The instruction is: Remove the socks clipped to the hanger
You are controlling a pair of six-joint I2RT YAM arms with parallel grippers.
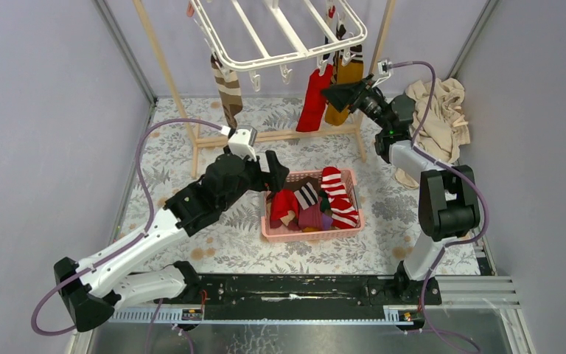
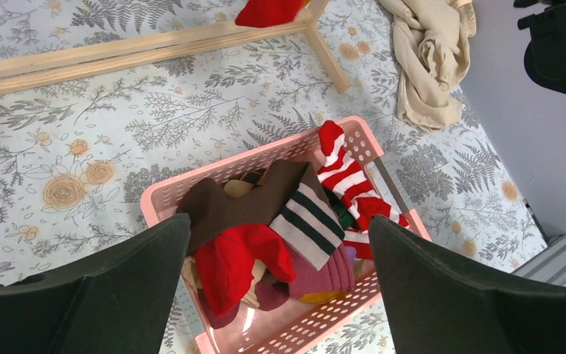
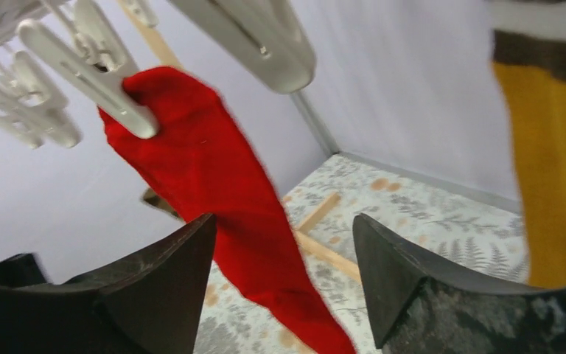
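Note:
From clips on the white hanger (image 1: 274, 57) hang a red sock (image 1: 314, 103), a mustard sock (image 1: 345, 96) and, at the left, a brown-and-cream striped sock (image 1: 228, 92). In the right wrist view, the red sock (image 3: 214, 192) hangs from a white clip, its lower part showing in the gap between the fingers. My right gripper is partly open beside it, with no grip on it visible; the mustard sock (image 3: 549, 162) is to the right. My left gripper stands open and empty above the pink basket (image 2: 261, 153), which holds several socks.
The wooden stand (image 1: 280, 136) carries the hanger, with its base bar behind the basket. Beige cloth (image 1: 442, 118) lies at the back right. Patterned floor left of the basket is clear. Clips of the hanger are close above the right gripper.

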